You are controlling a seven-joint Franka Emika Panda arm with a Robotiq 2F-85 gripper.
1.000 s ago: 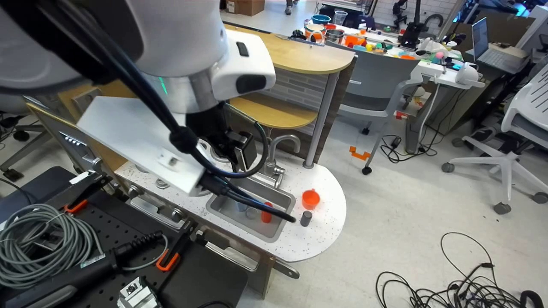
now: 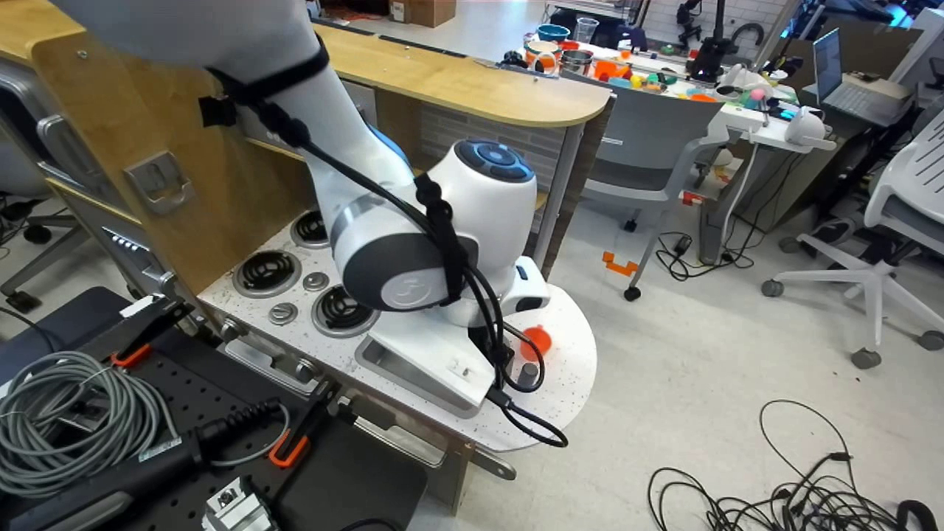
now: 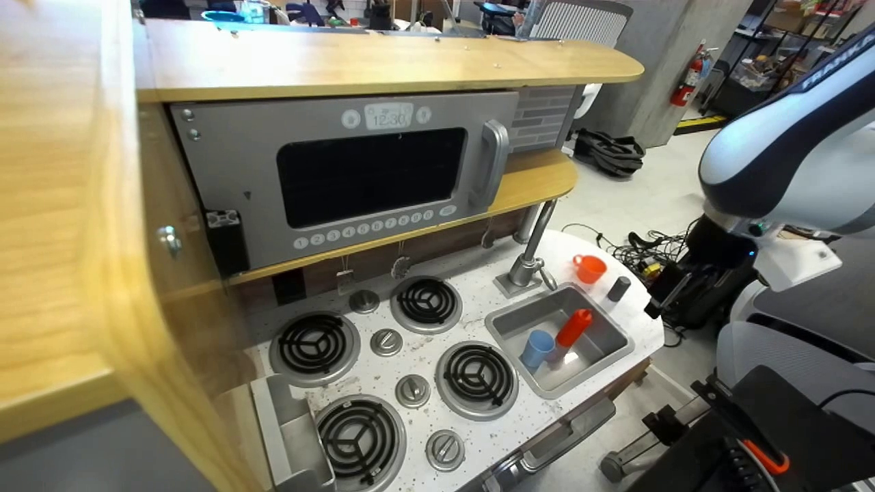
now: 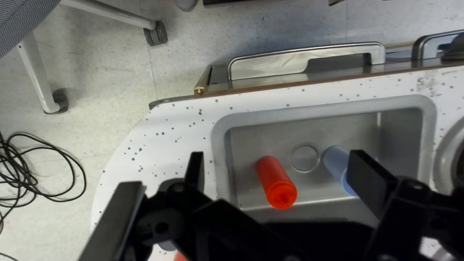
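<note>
My gripper is open over the sink end of the counter, its black fingers (image 4: 373, 179) spread with nothing held. Below, a red bottle (image 4: 274, 180) lies in the grey sink (image 3: 587, 378), beside a light blue cup (image 3: 538, 348). On the counter past the sink are an orange-red cup (image 3: 588, 269) and a small dark grey cylinder (image 3: 619, 288). The wrist view has only a sliver of that orange-red cup at its bottom edge, and the fingers partly cover the cylinder. From the side, the gripper (image 3: 668, 291) appears above counter height. The arm hides it in exterior view 1.
A faucet (image 3: 525, 266) rises at the sink's back edge. Several burners (image 3: 476, 373) and knobs fill the rest of the counter, under a shelf with a microwave (image 3: 353, 168). Pale floor surrounds the rounded end.
The arm has swung across the counter toward its rounded end. In exterior view 1 it now covers the faucet and most of the sink. The orange-red cup and grey cylinder stay put.
</note>
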